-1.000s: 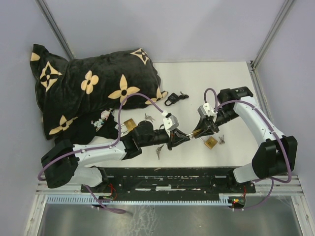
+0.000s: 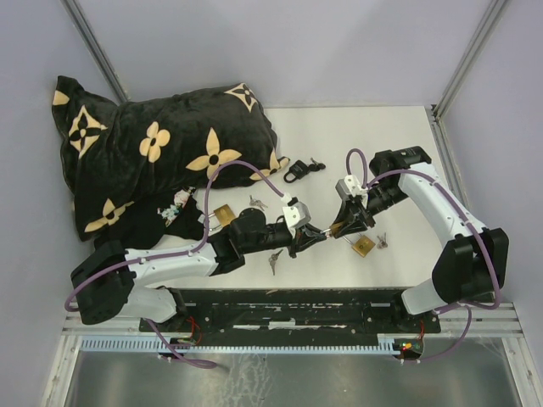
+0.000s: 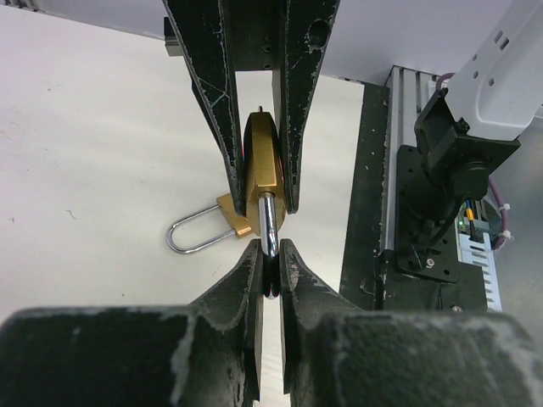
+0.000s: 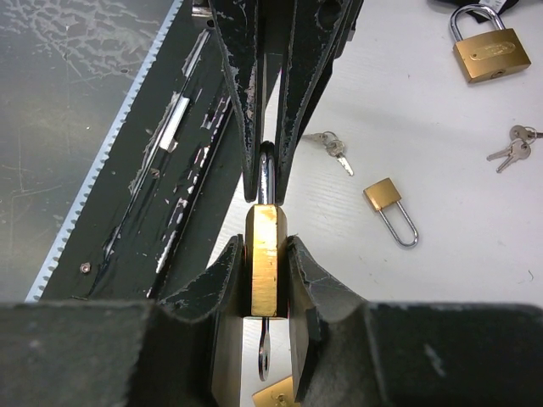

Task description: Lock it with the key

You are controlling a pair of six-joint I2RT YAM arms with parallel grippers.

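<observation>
Above the table, both grippers meet at one brass padlock. My left gripper is shut on its silver shackle (image 3: 268, 222); in the top view this gripper (image 2: 321, 236) comes in from the left. My right gripper is shut on the brass body (image 4: 265, 273), facing the left one. A key (image 4: 264, 349) sticks out of the body's end opposite the shackle, seen edge-on in the right wrist view. How far it is inserted or turned is hidden, as is how fully the shackle sits in the body.
Another brass padlock (image 2: 363, 245) with keys (image 2: 382, 242) beside it lies below the right gripper. A further padlock (image 2: 224, 214) and loose keys (image 2: 258, 203) lie left. A black padlock (image 2: 297, 171) lies at the back near a dark patterned cushion (image 2: 187, 136).
My right arm and gripper have shifted slightly left and back. The left gripper's fingertips have moved slightly back and down, and both grippers remain shut on the padlock.
</observation>
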